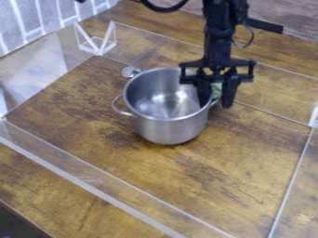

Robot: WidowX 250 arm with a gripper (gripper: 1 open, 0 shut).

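Observation:
A steel pot (162, 116) with a side handle stands on the wooden board, near the centre. My gripper (213, 89) is at the pot's right rim; whether its fingers are closed on the rim cannot be told. Something green, partly hidden, shows behind the fingers at the pot's right. A small silver piece (129, 72) shows just behind the pot's left rim.
Clear plastic edging (50, 149) runs along the left and front of the wooden work area (87, 167). A clear plastic V-shaped piece (97, 43) sits at the back left. The front and right of the board are bare.

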